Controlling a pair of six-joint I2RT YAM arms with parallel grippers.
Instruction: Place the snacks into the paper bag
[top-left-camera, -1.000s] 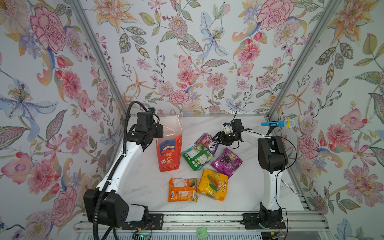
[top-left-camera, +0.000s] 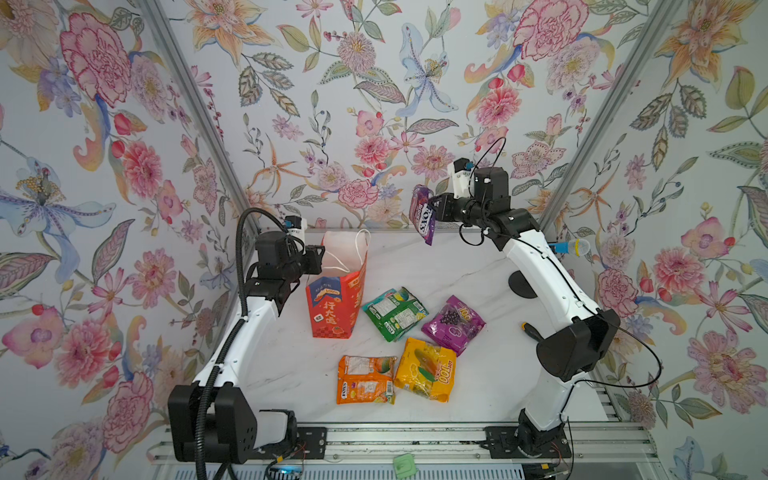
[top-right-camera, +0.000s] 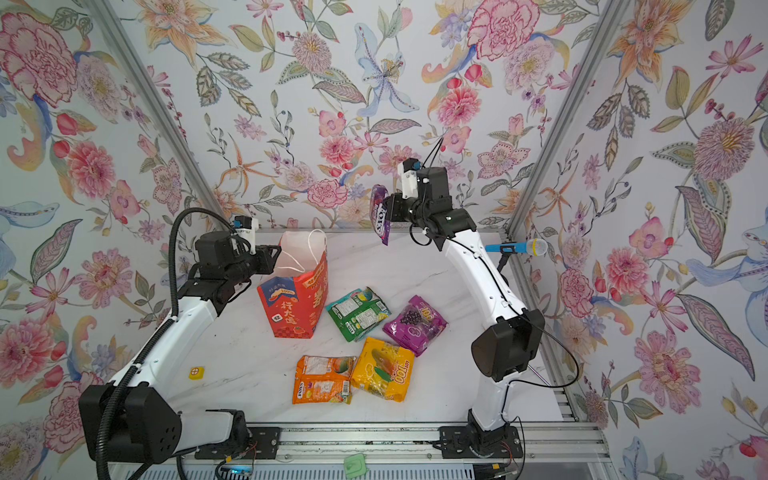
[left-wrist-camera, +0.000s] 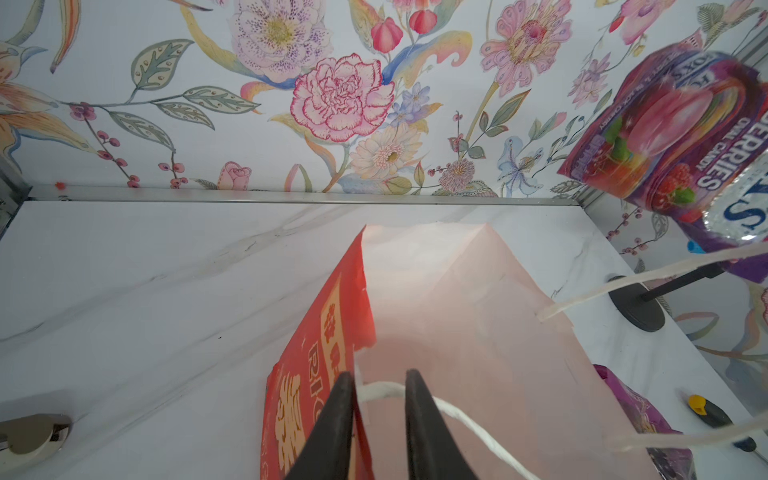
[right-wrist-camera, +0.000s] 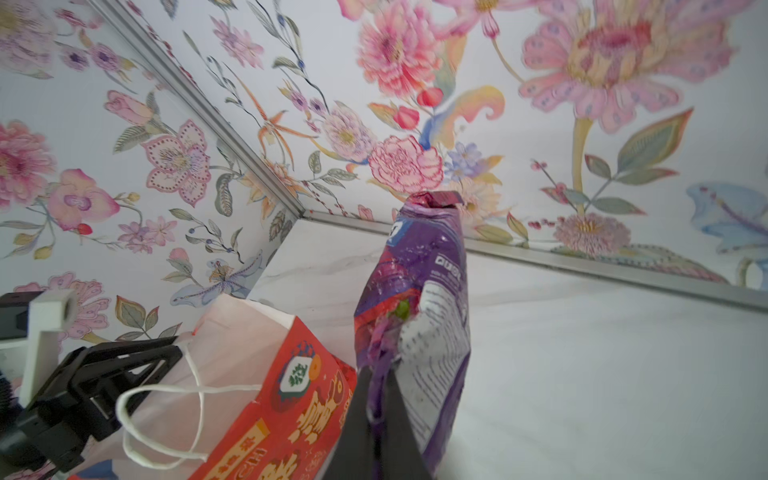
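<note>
The red paper bag (top-left-camera: 337, 300) stands upright with its mouth open and white handles up. My left gripper is at its rim, fingers apart; the bag's red edge and a white handle show between and behind them. My right gripper is shut on the edge of a purple berry snack pouch (top-left-camera: 422, 214), which hangs in the air well right of the bag. On the table lie a green pouch (top-left-camera: 395, 313), a purple grape pouch (top-left-camera: 453, 324), a yellow pouch (top-left-camera: 425, 369) and an orange pouch (top-left-camera: 366, 379).
A blue stand-mounted device (top-right-camera: 516, 248) is at the right, its black round base (left-wrist-camera: 642, 308) on the table. A black and yellow tool (top-left-camera: 531, 331) lies near the right arm. The table between the bag and the right arm is clear at the back.
My right gripper has lifted the purple berry pouch from the table high into the air. My left gripper has shifted slightly left. The paper bag has shifted slightly back and left.
</note>
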